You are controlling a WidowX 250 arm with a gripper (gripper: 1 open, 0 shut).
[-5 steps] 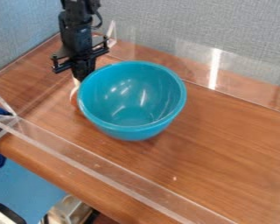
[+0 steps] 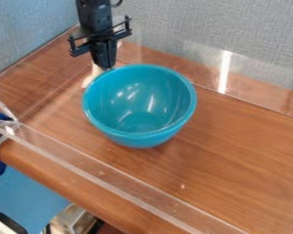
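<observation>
A teal plastic bowl [image 2: 139, 105] sits upright on the wooden table [image 2: 222, 164], near its middle-left. My black gripper [image 2: 103, 62] hangs at the top, just behind the bowl's back-left rim, its fingers pointing down and close together; whether anything is between them is hard to see. A pale, light-coloured object [image 2: 92, 75] shows below the fingertips, partly hidden behind the bowl.
Clear plastic barriers run along the back and front edges of the table. The right half of the table is free. Blue and other items lie beyond the table at the lower left.
The gripper has shifted slightly right and up from its position a second ago. The bowl looks unmoved.
</observation>
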